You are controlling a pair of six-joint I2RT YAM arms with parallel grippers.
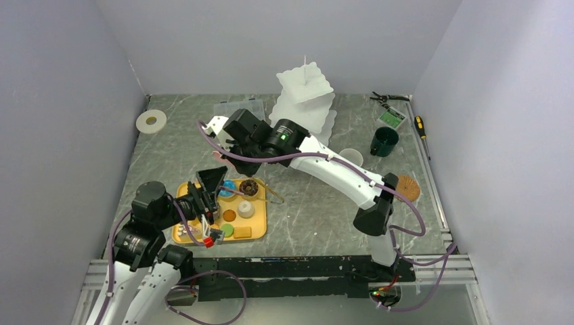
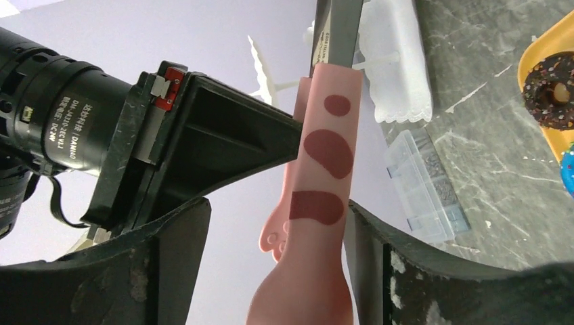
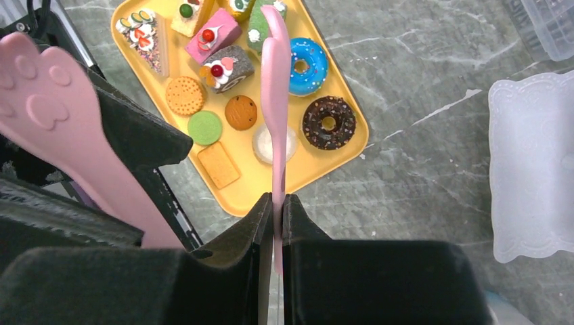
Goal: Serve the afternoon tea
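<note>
Pink paw tongs [image 2: 321,156] with darker pad spots stand upright in the left wrist view, crossing the space between the fingers of my open left gripper. My right gripper is shut on the pink tongs [image 3: 274,101], over the yellow tray [image 3: 227,193] of donuts, cakes and biscuits. In the top view my two grippers meet near that tray, partly hiding it. A white tiered stand [image 1: 304,84] stands at the back.
A clear container [image 1: 237,105] is at the back, a tape roll [image 1: 151,122] at left. At right are a white cup [image 1: 351,156], green mug [image 1: 384,141], wooden coaster [image 1: 408,188], pliers and a screwdriver [image 1: 423,135]. The front middle-right is clear.
</note>
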